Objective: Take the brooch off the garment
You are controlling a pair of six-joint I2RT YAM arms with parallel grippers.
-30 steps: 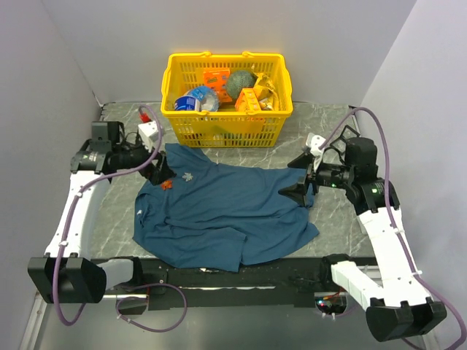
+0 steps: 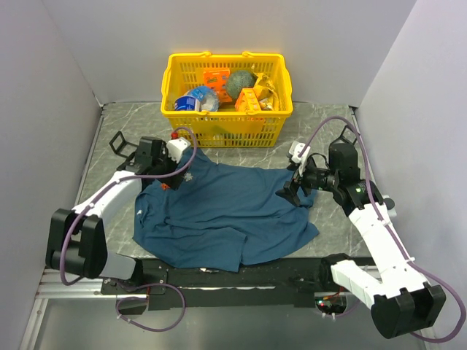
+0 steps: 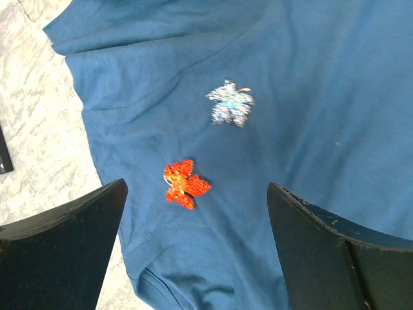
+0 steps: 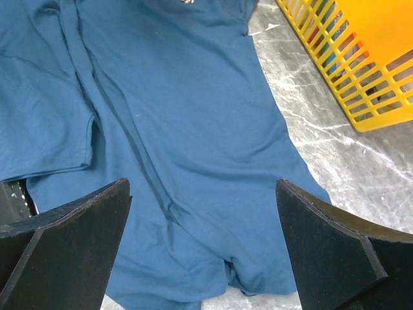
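Observation:
A blue garment (image 2: 226, 219) lies spread on the grey surface. In the left wrist view it carries a red flower-shaped brooch (image 3: 182, 183) and a silvery one (image 3: 230, 103) above it. My left gripper (image 2: 171, 175) hangs over the garment's upper left, open, with the red brooch below between its fingers in the wrist view; from above it partly hides that brooch. My right gripper (image 2: 295, 189) stands open over the garment's right edge, with only cloth beneath it in the right wrist view.
A yellow basket (image 2: 226, 130) of groceries stands at the back behind the garment. Bare marbled surface (image 2: 117, 233) shows at both sides. Walls close in at left, right and back.
My left arm has moved rightward over the garment, bringing its gripper above the brooches. The right arm has shifted slightly inward and down in the top view, its gripper still over the garment's right edge.

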